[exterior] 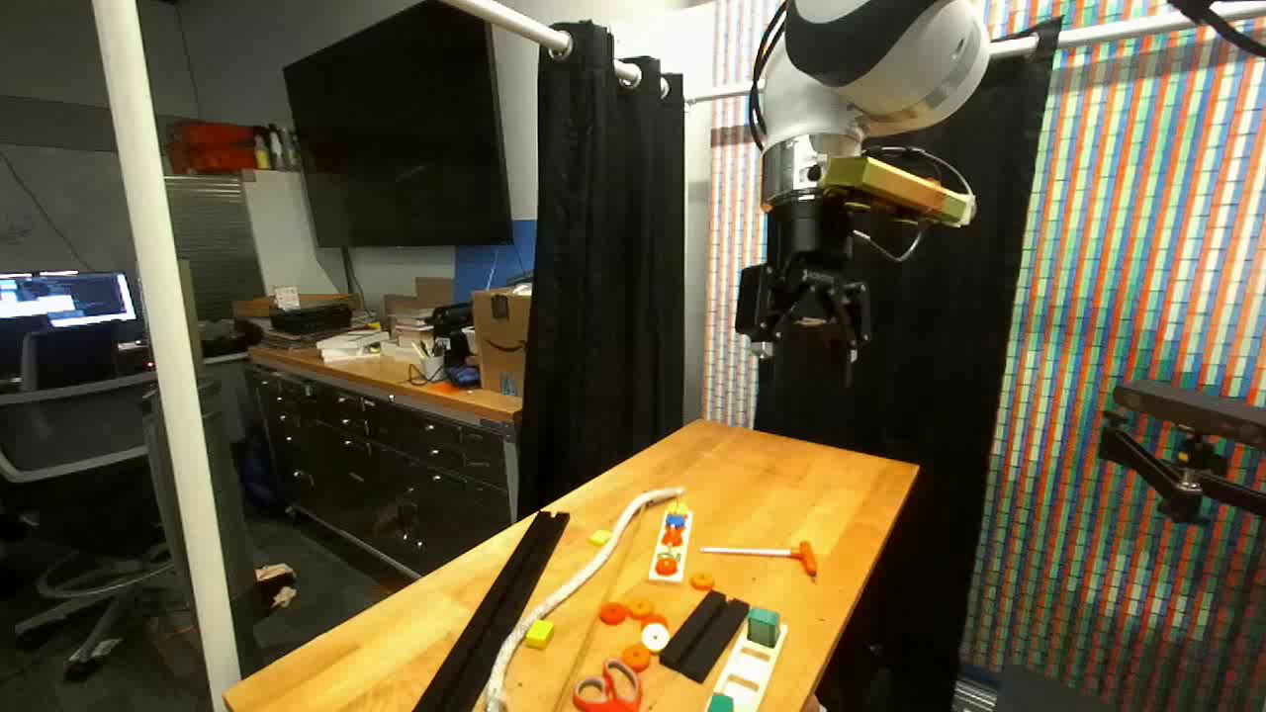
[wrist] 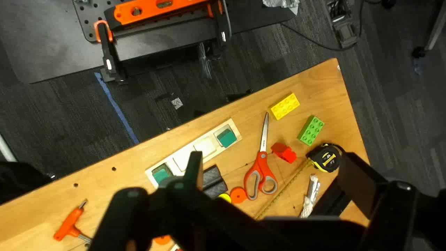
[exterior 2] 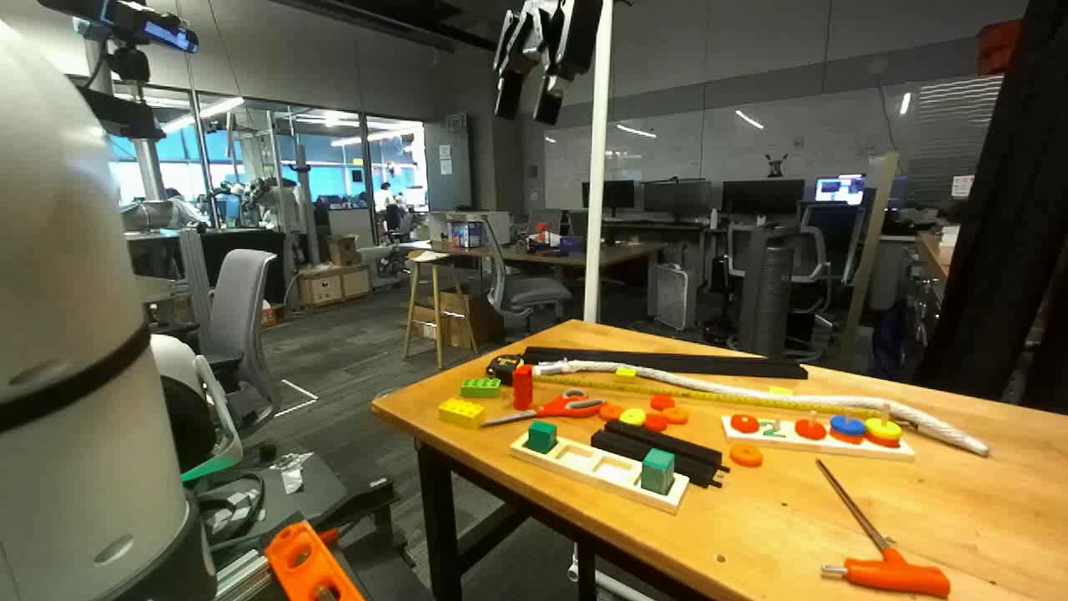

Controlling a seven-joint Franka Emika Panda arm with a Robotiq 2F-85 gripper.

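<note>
High above the wooden table (exterior: 819,475) hangs my gripper (exterior: 809,354), its fingers wide apart and empty. In the wrist view its dark fingers (wrist: 194,169) frame the table from above. A pale wooden tray (exterior 2: 601,469) with square slots holds a green block (exterior 2: 541,436) at one end and another green block (exterior 2: 657,470) at the other; its middle slots look empty. A white peg board (exterior 2: 791,437) carries red, blue and yellow rings. Red-handled scissors (wrist: 262,170) lie by a red brick (wrist: 284,152), a yellow brick (wrist: 285,106) and a green brick (wrist: 311,130).
An orange-handled hex key (exterior 2: 891,573) lies near one table edge. Black bars (exterior 2: 661,451), loose orange rings (exterior 2: 746,455), a white rope (exterior 2: 701,382) and a tape measure (wrist: 325,157) with its blade drawn out crowd the middle. Bare wood surrounds the hex key.
</note>
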